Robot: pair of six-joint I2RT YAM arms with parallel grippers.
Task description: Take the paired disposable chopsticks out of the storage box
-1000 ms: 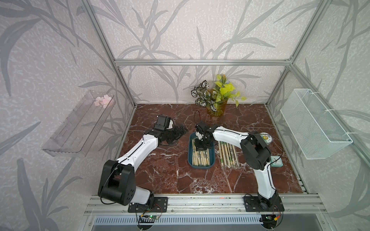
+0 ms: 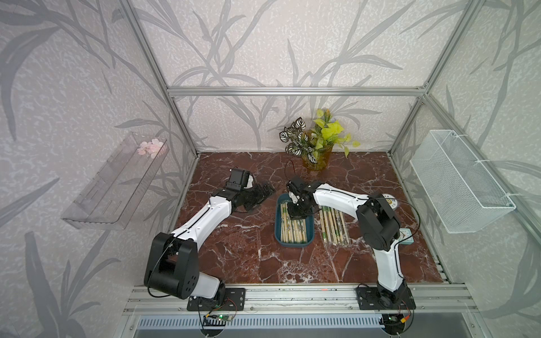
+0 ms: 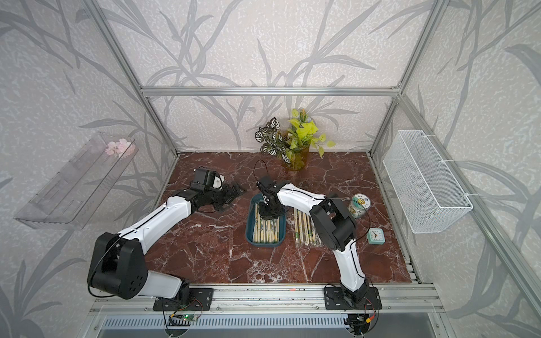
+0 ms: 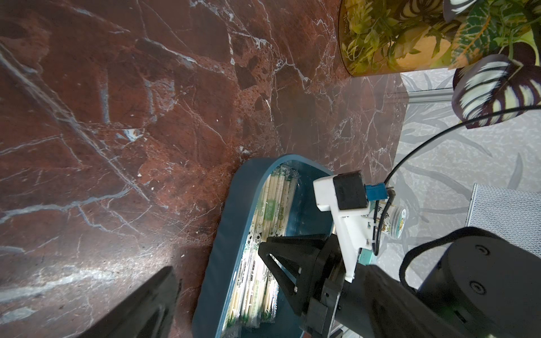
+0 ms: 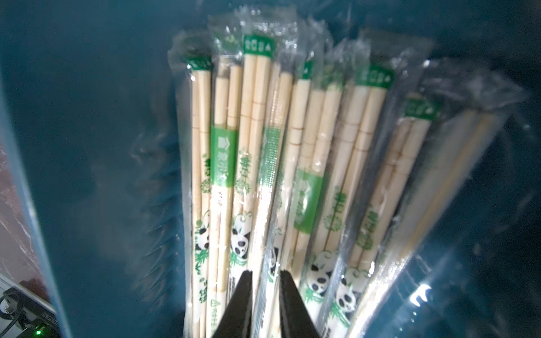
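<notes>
The blue storage box (image 2: 294, 241) (image 3: 265, 242) holds several wrapped pairs of disposable chopsticks (image 5: 248, 157), side by side with green bands and panda prints. My right gripper is down over these pairs inside the box; its two dark fingertips show at the bottom of the right wrist view, with nothing seen gripped between them. My left gripper (image 2: 265, 192) hangs left of the box, above the table; in the left wrist view its fingers are blurred dark shapes at the lower edge, apart, with nothing between them.
More chopstick pairs (image 2: 333, 225) lie on the marble table right of the box. A potted plant (image 2: 318, 146) stands behind. A round tin (image 3: 359, 205) and a small clock (image 3: 375, 236) are at the right. The table left of the box is mostly clear.
The right arm has shifted slightly to the right, its gripper still over the chopsticks in the box. The left arm looks unmoved.
</notes>
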